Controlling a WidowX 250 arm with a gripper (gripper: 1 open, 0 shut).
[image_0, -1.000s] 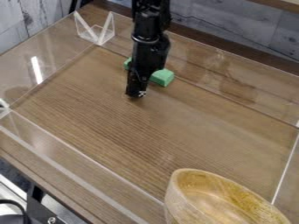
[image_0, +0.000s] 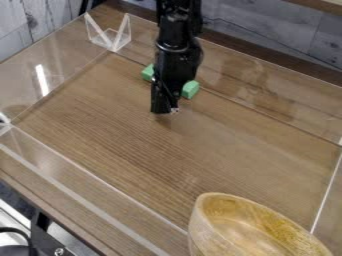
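My black gripper (image_0: 166, 106) hangs low over the middle-back of the wooden tabletop, pointing down. It looks shut, with nothing clearly visible between its fingers, though it is small and dark. One green piece lies just behind it, showing on either side of the arm and partly hidden by it.
A yellow bowl (image_0: 254, 235) sits at the front right. A clear plastic piece (image_0: 110, 35) stands at the back left. A grey wall closes off the back. The front and right middle of the table (image_0: 160, 170) are clear.
The arm has shifted very slightly, and the right end of the green piece appears in the same place but more hidden behind it.
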